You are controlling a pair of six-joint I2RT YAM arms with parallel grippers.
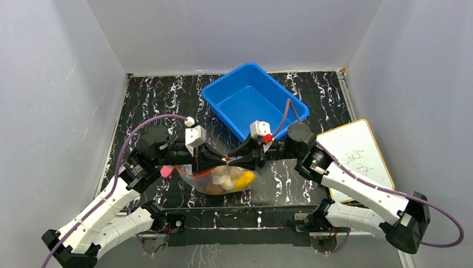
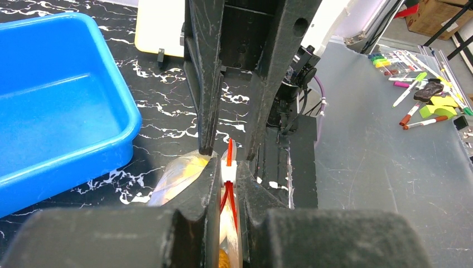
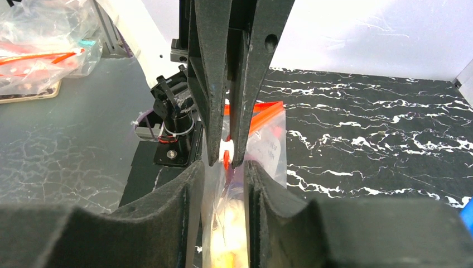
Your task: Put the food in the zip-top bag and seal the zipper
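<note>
A clear zip bag [image 1: 223, 181] with orange-red trim stands low at the centre, holding food: a yellow piece [image 1: 244, 178] and pale round pieces [image 1: 225, 180]. My left gripper [image 1: 224, 161] is shut on the bag's white zip slider [image 3: 226, 149], at the end of the red zip. In the left wrist view the red strip [image 2: 229, 151] pokes up beyond that slider. Facing it from the other side, my right gripper is partly open; the bag's edge lies in line with the gap between its fingers, which do not visibly grip it.
Behind the grippers, a blue bin [image 1: 254, 97] stands empty. On the right lies a whiteboard [image 1: 362, 156], and a small pink-red object [image 1: 167, 172] sits left of the bag. The left-hand side of the black marbled table is mostly clear.
</note>
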